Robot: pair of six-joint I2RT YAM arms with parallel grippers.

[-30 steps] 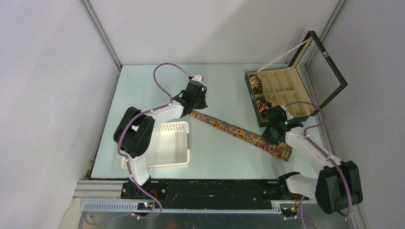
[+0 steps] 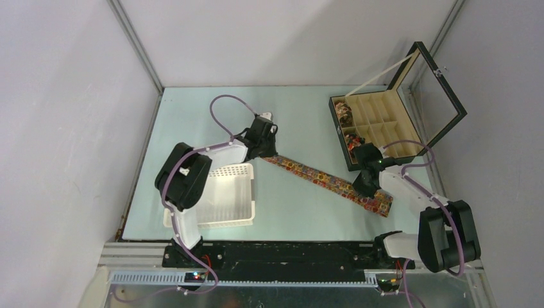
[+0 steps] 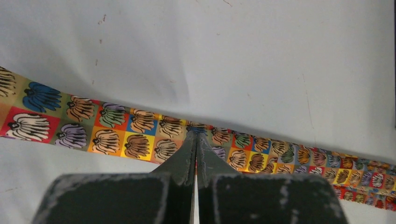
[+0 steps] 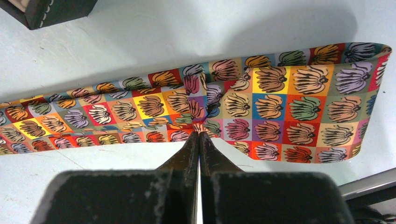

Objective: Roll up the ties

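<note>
A long patterned tie (image 2: 305, 172) lies diagonally across the table, its wide end (image 4: 303, 116) at the lower right, with a folded, bunched spot left of that end in the right wrist view. My left gripper is shut, its tips over the narrower part of the tie at its upper-left stretch. My right gripper is shut too, its tips at the bunched spot beside the wide end. Whether either holds any fabric between the fingertips is not clear.
An open compartment box (image 2: 378, 115) with rolled ties in some slots stands at the back right, close above my right gripper. A white basket (image 2: 244, 199) sits at the front left. The table's middle front is clear.
My left gripper has moved slightly down toward the front of the table. My right arm's elbow has shifted a little, with its gripper staying over the tie near the wide end.
</note>
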